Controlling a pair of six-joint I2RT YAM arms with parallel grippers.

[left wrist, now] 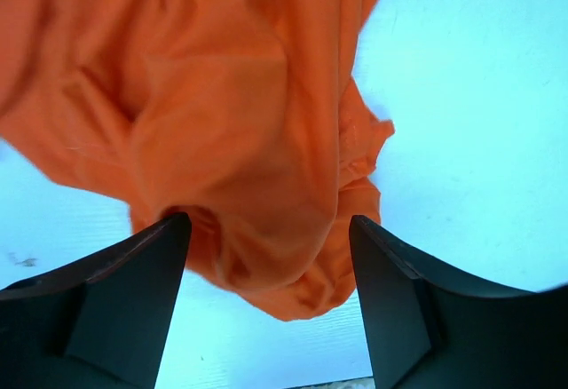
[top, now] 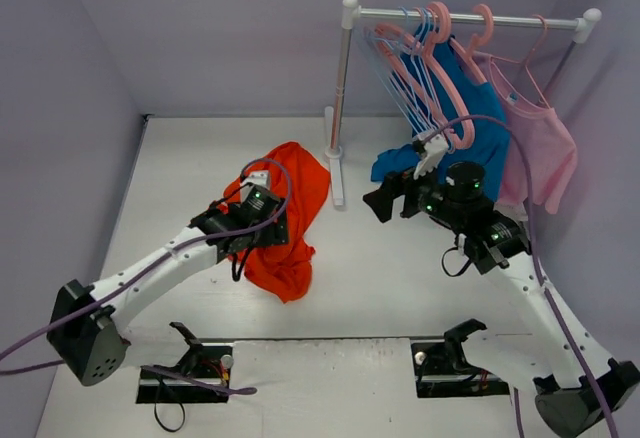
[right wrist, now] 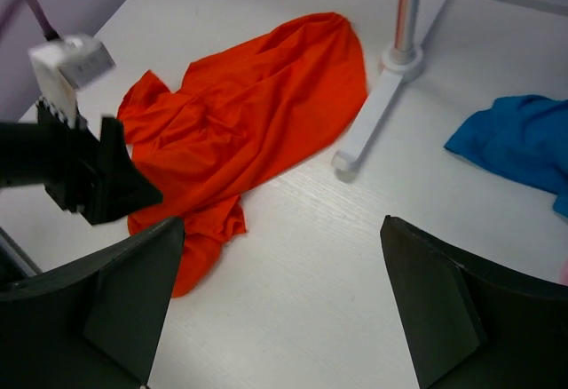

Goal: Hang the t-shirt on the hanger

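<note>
The orange-red T-shirt (top: 300,258) lies crumpled on the table, left of the hanger rack. Over its middle reaches my left gripper (top: 272,233). In the left wrist view its fingers (left wrist: 133,291) are spread apart, with a loose fold of the shirt (left wrist: 240,123) bulging up between and ahead of them; neither side pinches it. To the right, in front of the rack, my right gripper (top: 393,204) hangs open and empty. Pink and light-blue hangers (top: 440,83) hang from the rack's bar.
A white rack (top: 337,173) stands on the right, its foot close to the shirt's far edge. Blue (top: 465,83) and pink (top: 540,148) garments hang on it, the blue one low. Bare table (top: 370,278) lies between the arms.
</note>
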